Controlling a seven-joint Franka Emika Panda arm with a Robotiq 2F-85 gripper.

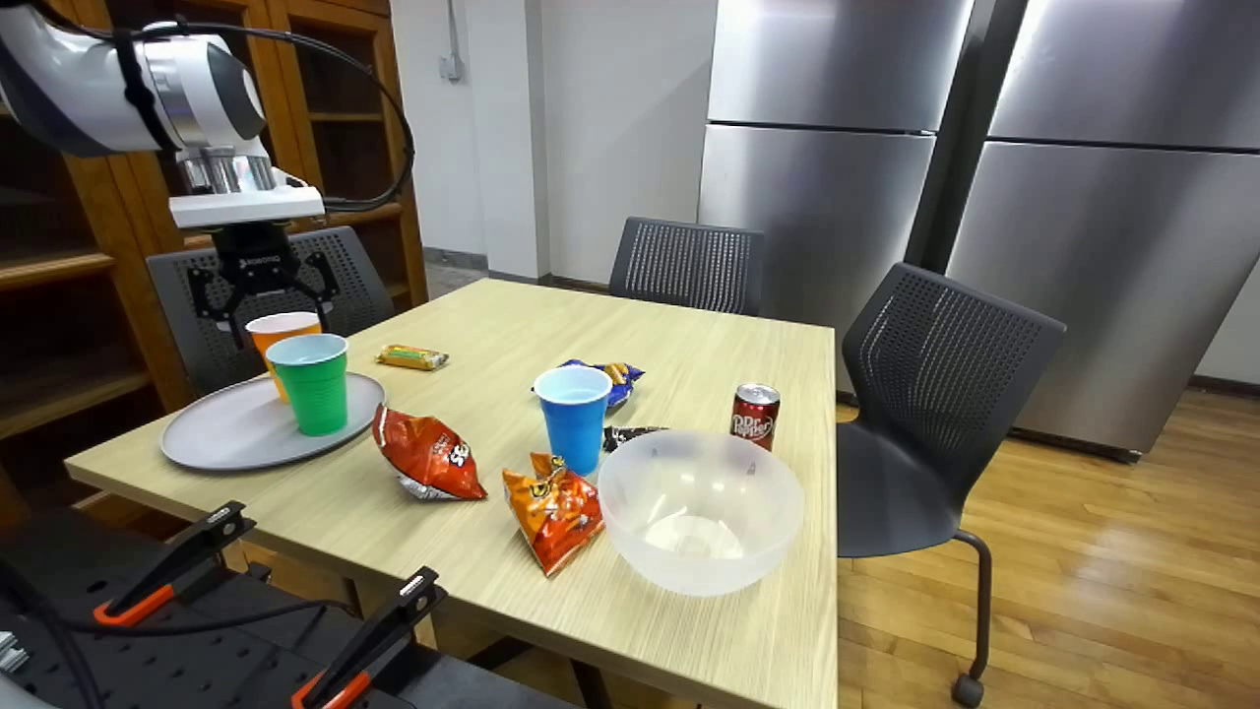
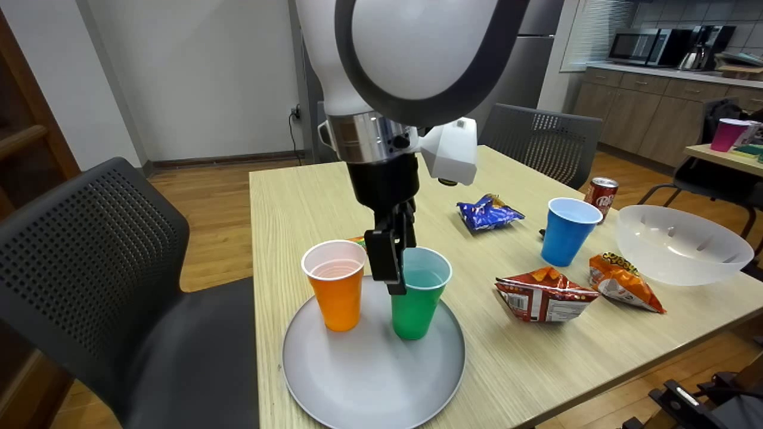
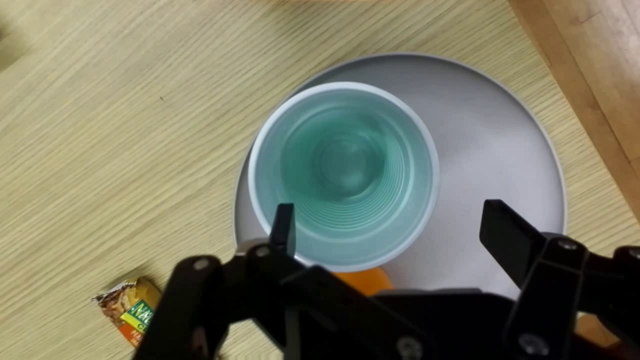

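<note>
On the grey plate (image 2: 372,379) stand two cups side by side, an orange cup (image 2: 339,300) and a green cup (image 2: 416,307). Both are upright and look empty inside. My gripper (image 1: 270,321) is open just above them, its fingers spread wide. From the wrist camera, the green cup (image 3: 345,165) fills the centre, and one finger (image 3: 285,225) overlaps its rim while the other finger (image 3: 510,240) is over bare plate. Nothing is held. Most of the orange cup (image 3: 366,280) is hidden there behind the green cup and the gripper.
A blue cup (image 1: 575,425), a clear bowl (image 1: 700,520), a soda can (image 1: 755,416) and a red chip bag (image 1: 427,455) occupy the table's right and front. An orange chip bag (image 1: 552,514) sits by the bowl. A granola bar (image 1: 410,356) lies behind the plate. The far table middle is clear.
</note>
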